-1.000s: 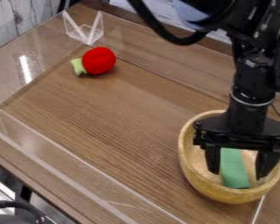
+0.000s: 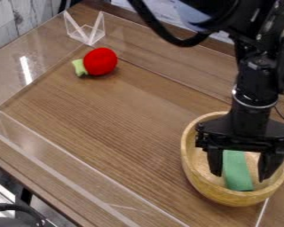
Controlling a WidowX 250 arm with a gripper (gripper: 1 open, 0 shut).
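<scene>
My black gripper [image 2: 240, 149] reaches down from the top right into a yellow wooden bowl [image 2: 199, 179] at the lower right, its two fingers spread apart on either side of a green object [image 2: 237, 177] lying in the bowl. Whether the fingers touch the green object is hard to tell; part of it is hidden by the gripper.
A red round object [image 2: 100, 61] with a pale green piece [image 2: 79, 67] beside it lies at the upper left, near a clear plastic item [image 2: 85, 27]. The middle and left of the wooden table [image 2: 97, 133] are clear.
</scene>
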